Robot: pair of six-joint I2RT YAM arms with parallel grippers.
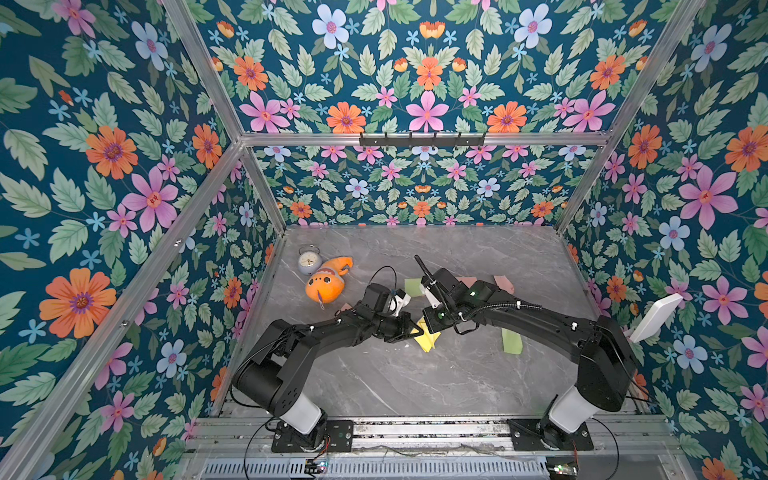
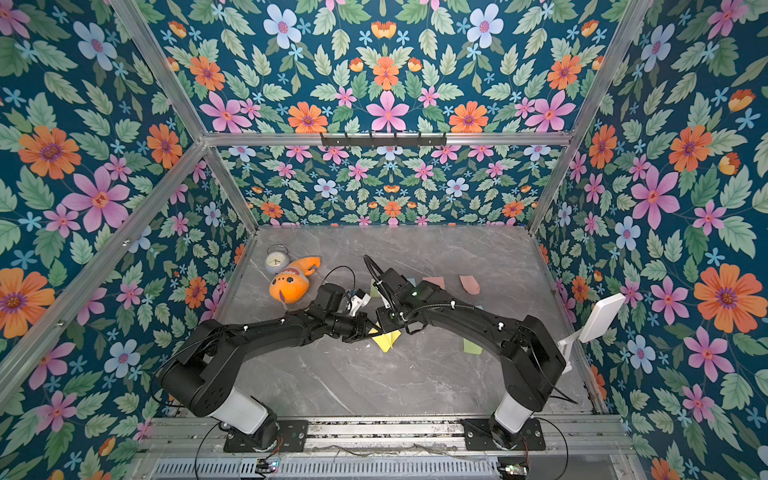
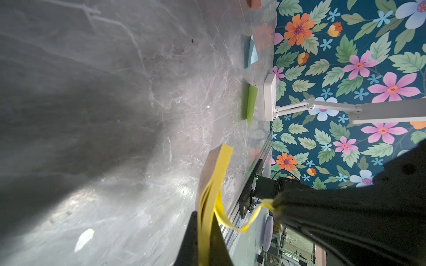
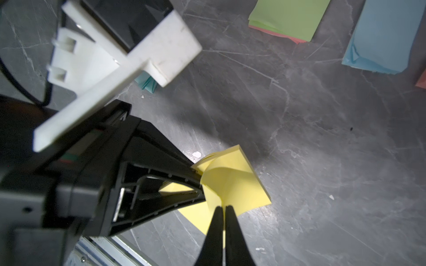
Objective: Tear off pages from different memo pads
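A yellow memo pad (image 1: 425,339) (image 3: 211,177) is held above the centre of the grey table, upright in the left wrist view, with my left gripper (image 1: 406,326) shut on it. My right gripper (image 1: 429,320) is close beside it, its fingertips nearly together on a bent yellow sheet, which curves away from the pad in the left wrist view. How firmly it grips that sheet I cannot tell.
Green (image 4: 288,15), blue (image 4: 381,31) and pink (image 1: 503,283) paper pieces or pads lie behind and to the right. An orange plush toy (image 1: 324,284) and a clock (image 1: 309,259) stand back left. The front table (image 1: 360,384) is clear.
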